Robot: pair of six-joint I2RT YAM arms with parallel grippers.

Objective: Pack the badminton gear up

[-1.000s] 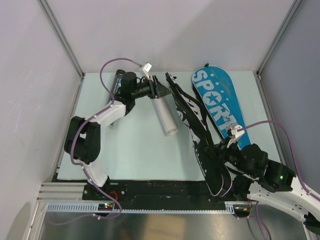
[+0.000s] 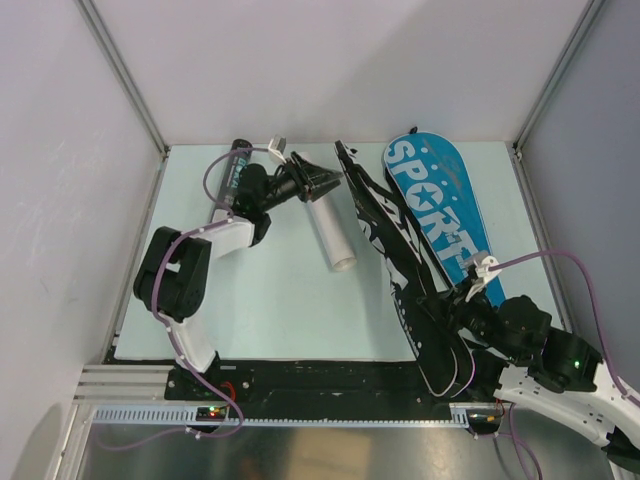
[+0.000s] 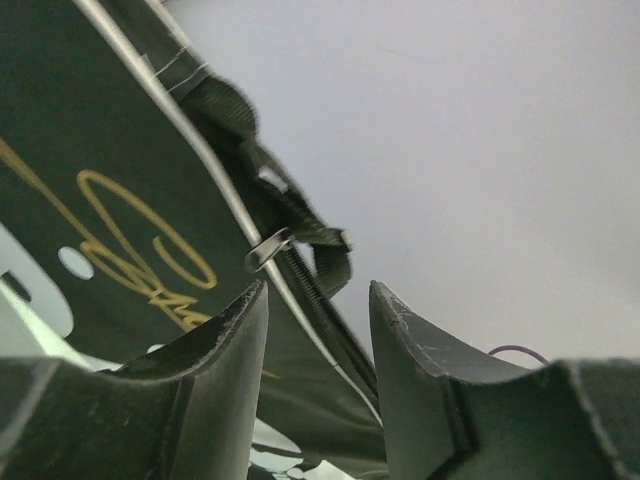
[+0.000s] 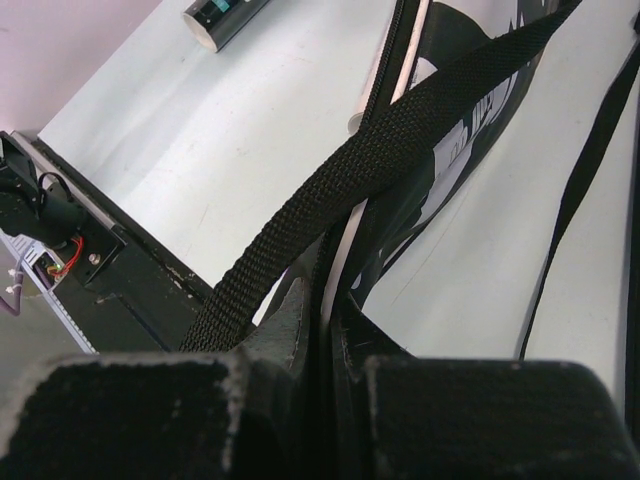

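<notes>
A long black bag with white and gold print stands slanted up from the front edge toward the back. My right gripper is shut on its zippered edge, and a black strap crosses in front of the fingers in the right wrist view. At the bag's upper end is my left gripper, its fingers apart. In the left wrist view a zipper pull shows on the bag's edge just beyond the left fingertips. What is inside the bag is hidden.
A pale tube lies on the white table left of the bag. Farther left, a dark tube lies partly behind my left arm. A blue SPORTS bag lies at the right. The table's left front is clear.
The left gripper has tilted slightly while staying by the bag's upper end. The right gripper and the bag's lower part have shifted a little to the right.
</notes>
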